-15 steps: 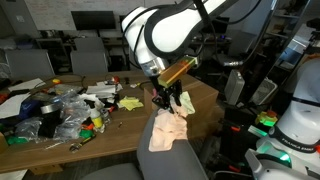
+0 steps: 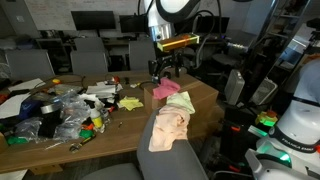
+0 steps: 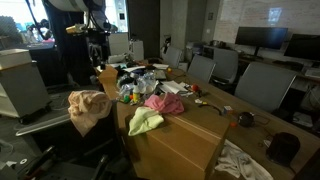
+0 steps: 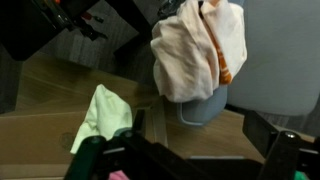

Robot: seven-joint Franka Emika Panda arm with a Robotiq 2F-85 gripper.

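Note:
My gripper (image 2: pixel 161 75) is in the air above the near side of the table, open and with nothing between its fingers. A peach towel (image 2: pixel 170 127) lies draped over the top of a grey chair's back (image 2: pixel 168 163), apart from the gripper. In the wrist view the towel (image 4: pixel 188 60) is crumpled, with an orange-brown stripe. A pale green cloth (image 3: pixel 145 121) hangs over the table's edge. Behind it, a pink cloth (image 3: pixel 166 103) is bunched on the tabletop.
Bags, bottles and other clutter (image 2: pixel 65 118) crowd the left part of the wooden table (image 2: pixel 118 143). A yellow cloth (image 2: pixel 131 103) lies near the middle. Several grey chairs stand along the far side. Some bare tabletop shows at the front.
The arm has risen and drawn back from the chair toward the table. The towel, earlier close under the gripper with its top raised, now lies lower over the chair's back, clear of it.

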